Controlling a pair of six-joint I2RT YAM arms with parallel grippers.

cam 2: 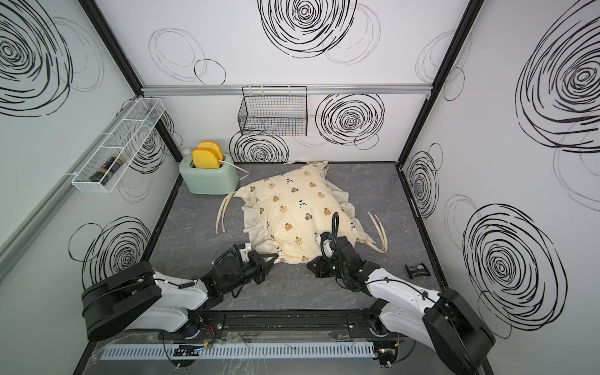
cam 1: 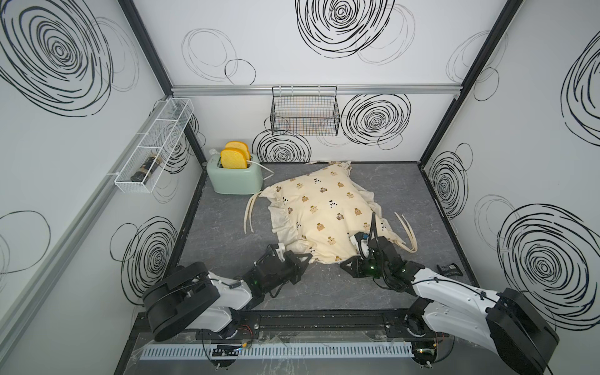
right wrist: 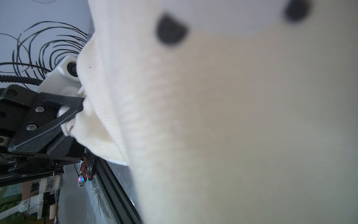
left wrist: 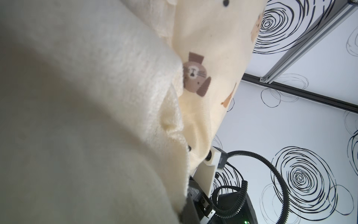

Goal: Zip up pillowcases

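Observation:
A cream pillow in a ruffled pillowcase (cam 1: pixel 325 209) with small animal prints lies across the middle of the table, its near edge between my grippers. My left gripper (cam 1: pixel 306 258) is shut at the left end of that near edge. In the right wrist view a fold of the pillowcase (right wrist: pixel 95 130) runs into the left gripper's fingers (right wrist: pixel 69 112). Low over the right part of the near edge stands my right gripper (cam 1: pixel 347 267); cloth hides its fingertips and I cannot tell how its fingers stand. Neither the zipper nor its slider shows; cloth fills both wrist views.
A green toaster (cam 1: pixel 235 178) with yellow bread slices stands at the back left. Pillow ties (cam 1: pixel 407 234) lie loose to the right, and a small black packet (cam 1: pixel 449 270) lies farther right. The table's back right is clear.

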